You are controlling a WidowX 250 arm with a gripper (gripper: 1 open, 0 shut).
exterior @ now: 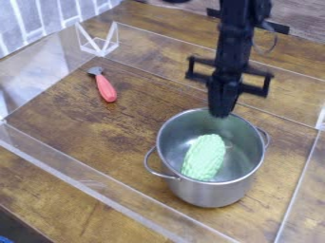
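A steel pot (229, 190) stands on the wooden table at the right of centre. A pale green corrugated object, like a corn cob or cabbage (203, 157), lies inside it. My black gripper (226, 95) hangs blurred above the pot's back rim, clear of the green object; whether its fingers are open or shut is hard to tell.
A red-handled utensil (105, 87) lies at the left, near a small white wire stand (99, 40). Clear plastic edging runs along the table's front left. Bare wood (114, 133) spreads left of the pot.
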